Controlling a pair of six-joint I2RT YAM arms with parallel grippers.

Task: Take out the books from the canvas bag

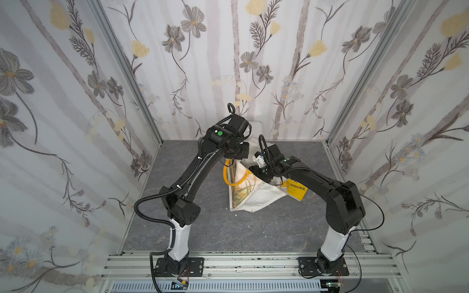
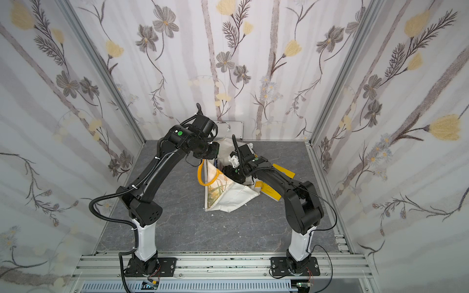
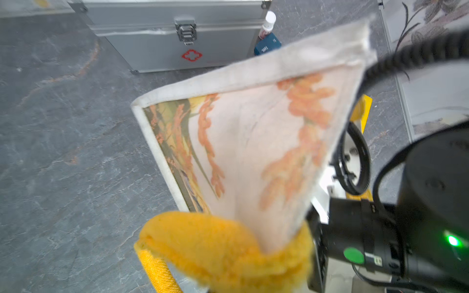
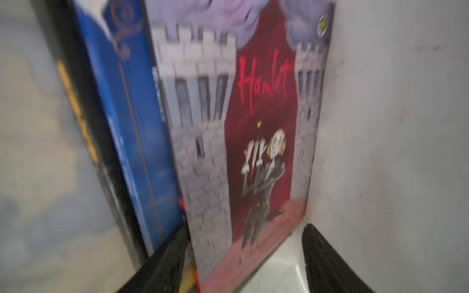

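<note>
The white canvas bag [image 1: 266,197], with a printed panel, stands mid-table. In the left wrist view its yellow handle [image 3: 210,246] and gathered cloth [image 3: 244,146] lie close to the camera. My left gripper [image 1: 239,155] is shut on the bag at its upper left side; its fingertips are hidden. Inside the bag, my right gripper is part open, its fingers on either side of the lower part of the Hamlet book [image 4: 259,136]. Whether they touch the book cannot be told. A blue book [image 4: 132,127] and a dark-spined book [image 4: 83,127] stand to its left.
A yellow book [image 2: 269,190] lies right of the bag. A silver first-aid case [image 3: 161,44], a white bottle [image 3: 267,23] and a small blue box [image 3: 266,45] show in the left wrist view. The front table is clear.
</note>
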